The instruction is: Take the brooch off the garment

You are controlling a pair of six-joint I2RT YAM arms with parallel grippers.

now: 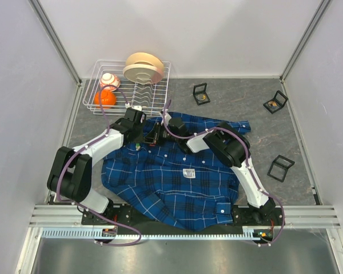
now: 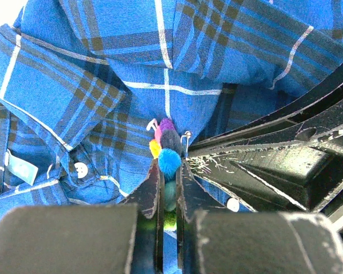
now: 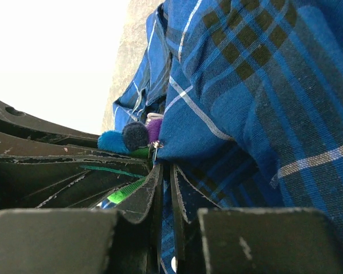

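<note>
The brooch point(image 2: 170, 160) is a short row of coloured fuzzy balls with a thin metal pin, lying along the blue plaid garment point(image 1: 177, 182). My left gripper is shut on the balls; a green one shows lower between its fingers. From the other side, my right gripper reaches in with its fingertips close together, a narrow gap between them, right beside the pin's metal end point(image 3: 155, 146). Whether they touch the pin, I cannot tell. Purple, dark and blue balls show past the left fingers in the right wrist view. Where the pin enters the cloth is hidden.
A wire dish rack point(image 1: 143, 97) with plates and an orange pot stands just behind the left gripper. Several small black stands point(image 1: 200, 94) sit on the grey table to the back and right. Both grippers are crowded together over the garment's upper left.
</note>
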